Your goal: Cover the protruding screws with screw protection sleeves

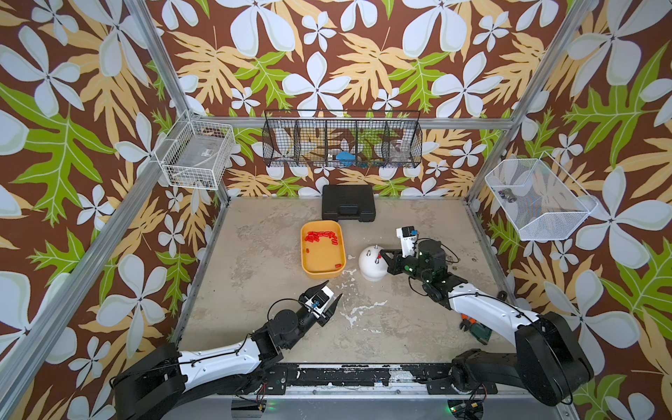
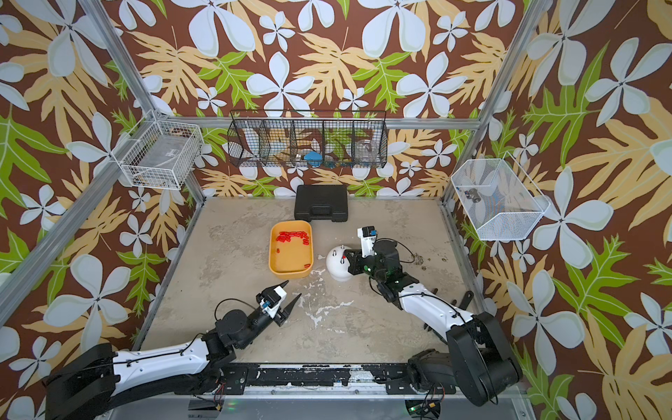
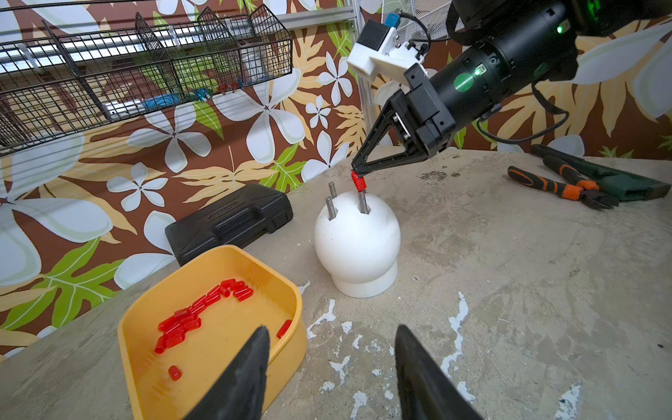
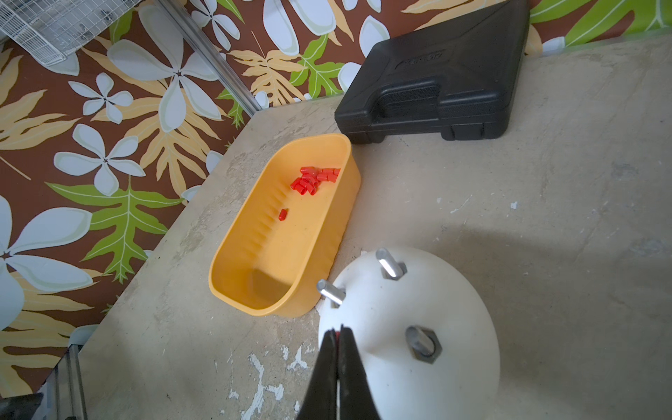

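Observation:
A white dome (image 4: 420,301) carries several protruding metal screws (image 4: 423,343). In the left wrist view a red sleeve (image 3: 359,180) sits over the top of one screw, directly beneath the right gripper; that gripper's fingertips are shut at it, though whether they pinch it is unclear. In the right wrist view the sleeve is mostly hidden by the fingers. The yellow tray (image 1: 322,255) beside the dome holds loose red sleeves (image 3: 182,322). My left gripper stands open and empty, low in front of tray and dome.
A black case (image 1: 348,203) lies at the back behind the tray. Orange-handled pliers (image 3: 553,185) and a green tool (image 3: 637,185) lie at the right of the table. Wire baskets hang above. The front middle is clear.

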